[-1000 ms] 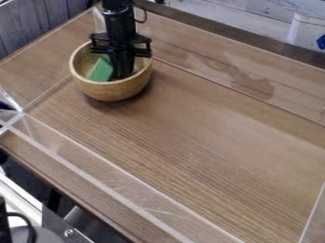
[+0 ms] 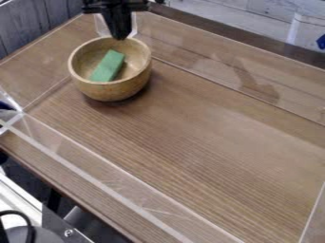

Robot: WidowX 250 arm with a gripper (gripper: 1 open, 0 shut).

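Note:
A wooden bowl (image 2: 125,84) sits on the table's upper left. Inside it lies a green block (image 2: 108,65), slightly tilted along the bowl's left part. My gripper (image 2: 120,34) is above the back of the bowl at the top edge of the view, dark and small. It is clear of the green block; whether its fingers are open or shut is hard to make out.
The wooden table (image 2: 203,142) is bare across the middle and right, with clear tape strips along it. A white object stands beyond the table's back edge at the far upper right. Cables and dark clutter lie beyond the left edge.
My gripper has risen up and back out of the bowl. The green block, previously partly hidden by it, now lies uncovered in the bowl.

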